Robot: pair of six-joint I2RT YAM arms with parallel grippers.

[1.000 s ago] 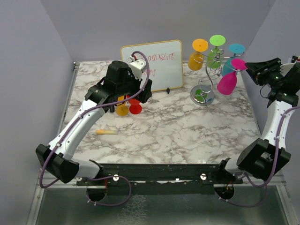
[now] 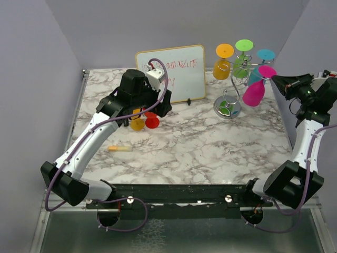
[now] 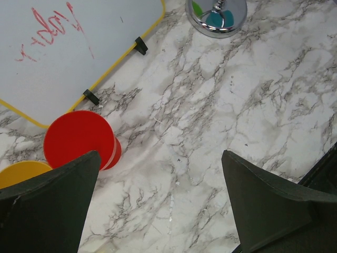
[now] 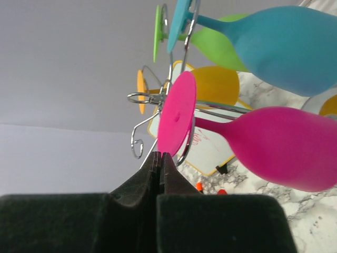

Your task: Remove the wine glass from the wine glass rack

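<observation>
A metal rack (image 2: 227, 109) at the back right carries orange, green, teal and pink glasses hanging bowl-down. The pink glass (image 2: 254, 92) is nearest; in the right wrist view its base (image 4: 175, 113) still sits at the rack's wire holder. My right gripper (image 2: 275, 79) is shut beside that base, its tips (image 4: 161, 156) at the base's lower edge, with nothing seen between them. My left gripper (image 2: 163, 103) hangs over the left-middle of the table, open, its fingers apart above bare marble and near a red object (image 3: 79, 137).
A whiteboard (image 2: 174, 63) stands at the back. Yellow (image 2: 137, 124) and red objects lie under the left arm, with a small orange stick (image 2: 120, 148) farther forward. The middle and front of the marble table are clear.
My right gripper and arm have shifted slightly to the left and toward the front from their earlier place by the pink glass. The left arm is unchanged.
</observation>
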